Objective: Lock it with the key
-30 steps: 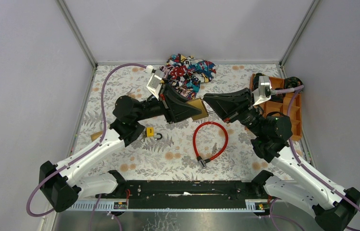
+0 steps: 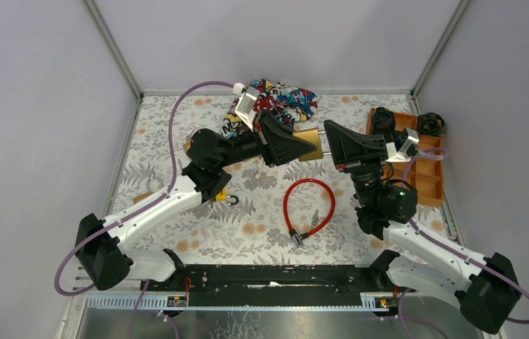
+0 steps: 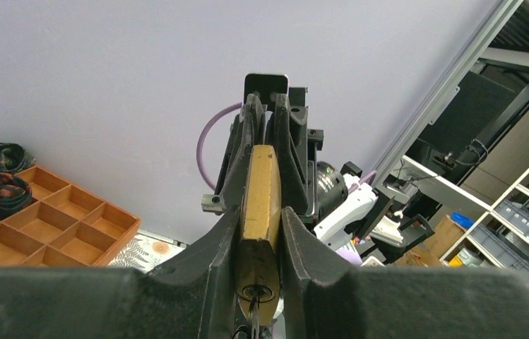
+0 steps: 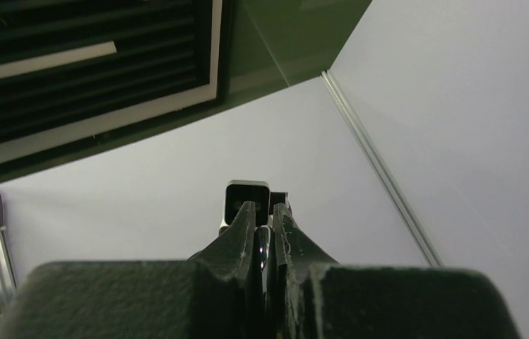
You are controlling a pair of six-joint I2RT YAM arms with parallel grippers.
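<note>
In the top view a brass padlock [image 2: 309, 145] is held above the table between the two arms. My left gripper [image 2: 299, 146] is shut on its body. Two legs of its silver shackle [image 2: 325, 153] span the short gap to my right gripper [image 2: 330, 140], which is shut on the shackle. From the left wrist side, the padlock body [image 3: 260, 212] stands edge-on between the dark fingers. A thin silver piece juts from its keyhole end; I cannot tell whether this is the key. Between the right fingers a silvery sliver shows.
Below lies a red cable lock [image 2: 333, 201] on the patterned cloth. A yellow padlock [image 2: 220, 193] is partly hidden by the left arm. A colourful cloth [image 2: 293, 102] lies at the back, and a wooden compartment tray [image 2: 429, 187] stands at the right.
Both grippers have moved right and slightly toward the back, carrying the padlock. The padlock and the arms have turned, so the shackle now runs nearly level across the top view.
</note>
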